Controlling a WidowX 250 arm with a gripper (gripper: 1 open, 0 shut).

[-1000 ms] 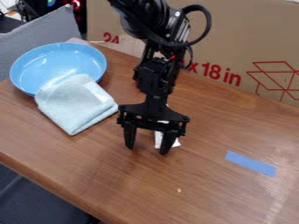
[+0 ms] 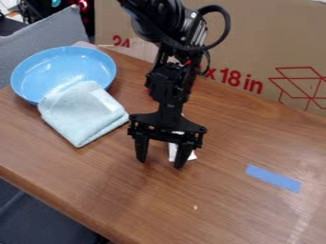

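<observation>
My black gripper [image 2: 160,154] hangs low over the middle of the wooden table [image 2: 114,205], its fingers open and pointing down at the tabletop. A small white object [image 2: 186,153] lies at the fingers, partly hidden behind them; I cannot tell what it is.
A blue bowl [image 2: 61,67] sits at the back left with a folded pale cloth [image 2: 79,112] in front of it. A blue strip [image 2: 273,177] lies on the right. A cardboard box [image 2: 274,52] stands along the back. The front of the table is clear.
</observation>
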